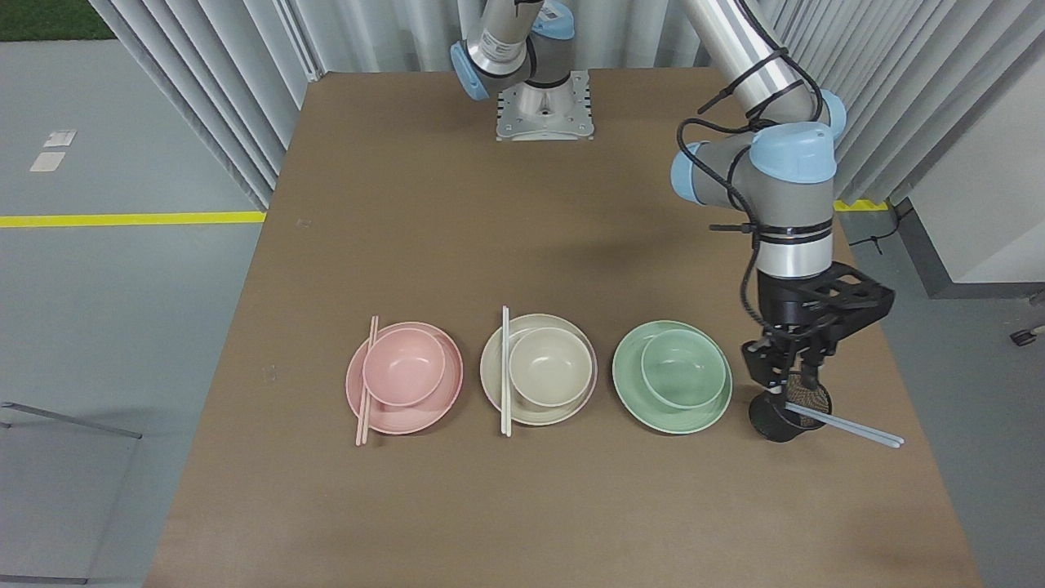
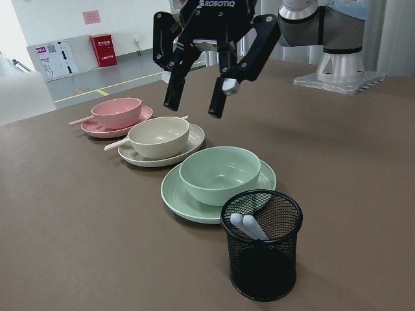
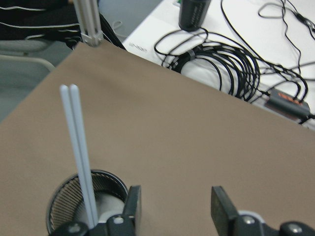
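My gripper (image 2: pixel 194 97) hangs open over the green bowl (image 2: pixel 220 172) side in the left view, nothing between its fingers. In the front view it is above the black mesh cup (image 1: pixel 769 421), which holds pale chopsticks (image 1: pixel 852 427); in the wrist view the cup's chopsticks (image 3: pixel 77 137) lean out past the left finger. The green bowl (image 1: pixel 682 368) rests on a green plate (image 1: pixel 637 402). A cream bowl (image 1: pixel 550 367) and a pink bowl (image 1: pixel 402 367) sit on matching plates, each with chopsticks (image 1: pixel 505 372) along its left side.
The brown table (image 1: pixel 509 510) is clear in front and behind the dishes. The base of my own arm (image 1: pixel 544 122) stands at the back. In the wrist view, cables (image 3: pixel 231 69) lie on a white surface beyond the table edge.
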